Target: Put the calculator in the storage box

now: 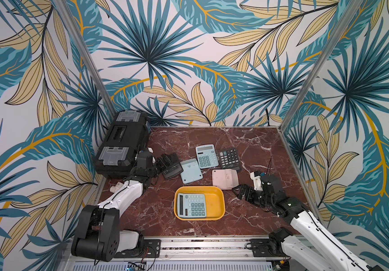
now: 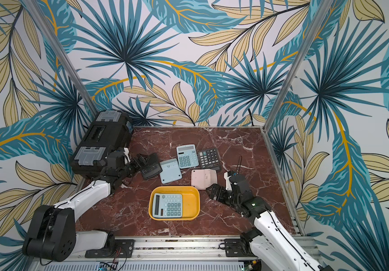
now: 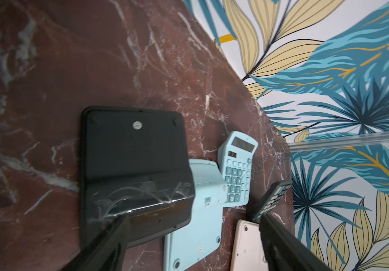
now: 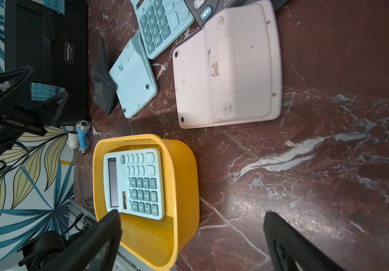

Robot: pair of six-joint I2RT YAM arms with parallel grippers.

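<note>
In the yellow storage box [image 1: 214,203] lies a light-blue calculator [image 1: 191,205]. My left gripper hangs part open just above and beside a black calculator [image 3: 135,158], which lies face down at the back left. A face-down light-blue calculator [image 3: 194,234], an upright-facing light-blue one [image 1: 206,156] and a black keyed one [image 1: 229,159] lie in the middle. A face-down pink calculator [image 4: 226,67] lies above the box. My right gripper stands open beside the box and pink calculator, nothing between its fingers.
A black toolbox [image 1: 121,133] fills the left edge of the table. Small blue and white fittings [image 4: 82,135] lie near it. The back right and front right of the table are clear.
</note>
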